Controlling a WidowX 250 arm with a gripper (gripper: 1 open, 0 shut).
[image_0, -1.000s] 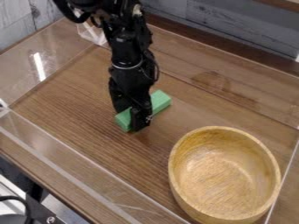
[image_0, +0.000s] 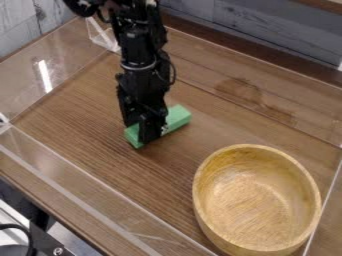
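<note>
My black gripper (image_0: 144, 124) reaches down from the top of the view onto a green block (image_0: 171, 117) lying slantwise on the brown wooden surface. The fingers are over the block's near-left part and appear shut on it; the dark fingertips partly hide it.
A tan oval bowl (image_0: 257, 198) sits at the lower right. The wooden floor (image_0: 94, 170) is clear to the left and behind the block at the right. A cable (image_0: 19, 228) lies at the lower left corner, and clear plastic edges line the upper left.
My gripper has shifted slightly to the left and up over the last second, and the green block has moved slightly left with it.
</note>
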